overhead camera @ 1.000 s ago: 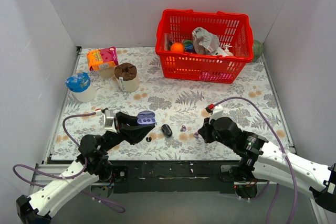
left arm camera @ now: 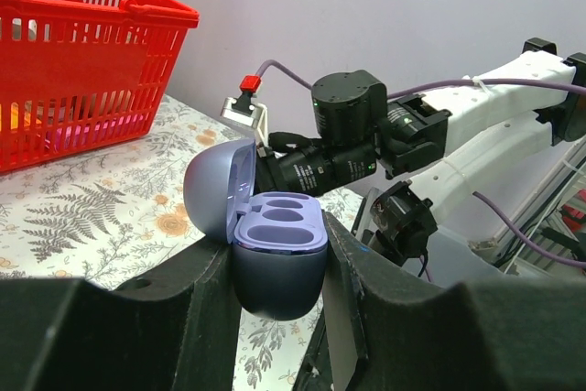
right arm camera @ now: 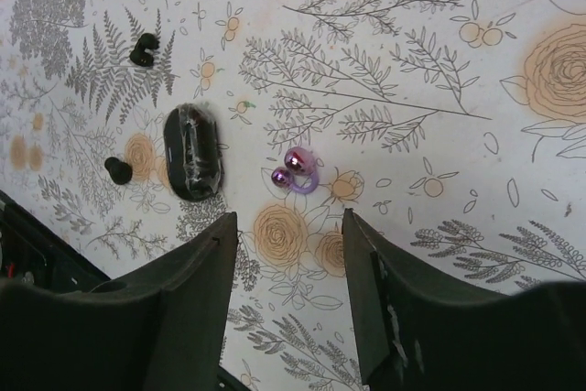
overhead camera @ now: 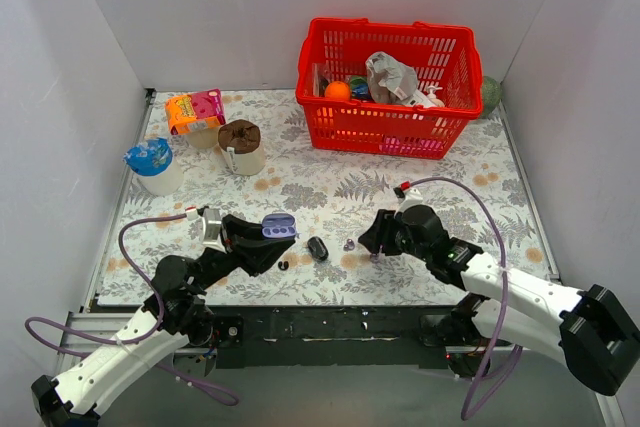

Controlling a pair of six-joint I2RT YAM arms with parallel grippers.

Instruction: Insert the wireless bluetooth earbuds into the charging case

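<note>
An open lilac charging case is clamped upright in my left gripper, its lid tipped back and its hollows looking empty. From the top, the case shows above the table's left-middle part. A shiny purple earbud lies on the tablecloth just beyond the tips of my right gripper, which is open with nothing seen between its fingers. Under the right gripper in the top view a second purple earbud partly shows; I cannot make it out in the right wrist view.
A black case lies left of the purple earbud, with small black pieces near it. The red basket stands at the back. Tubs and a snack bag are at the back left. The cloth's middle is clear.
My right gripper has shifted left and now points down above the purple earbuds. The left arm and the lilac case have stayed put.
</note>
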